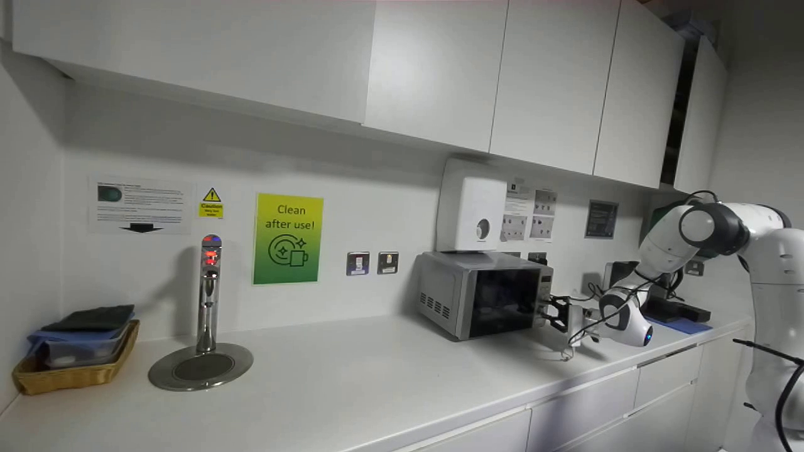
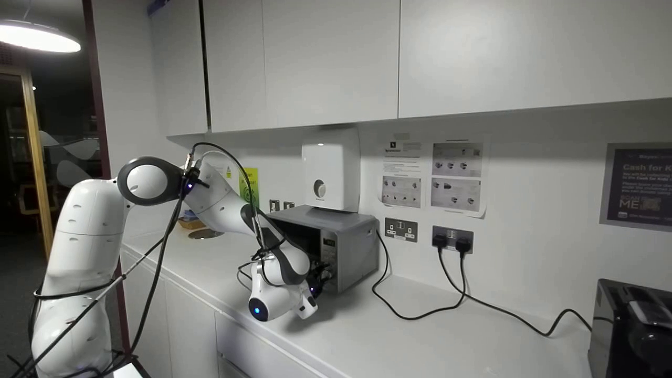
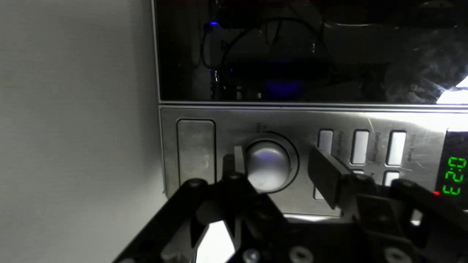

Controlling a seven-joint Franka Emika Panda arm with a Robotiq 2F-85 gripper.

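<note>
The silver microwave stands on the counter with its dark door shut. On its control panel, a round silver knob shows in the wrist view. My gripper is part open around that knob. One finger is close against the knob's left side, whether touching I cannot tell; the other finger is apart from it on the right, leaving a visible gap. In exterior view 2 the wrist and arm partly hide the gripper at the panel.
Beside the knob are a flat rectangular button, several small buttons and a lit green display. A white dispenser hangs just above the microwave. A black cable runs along the counter. The counter left of the microwave has a tap and a basket of containers on it.
</note>
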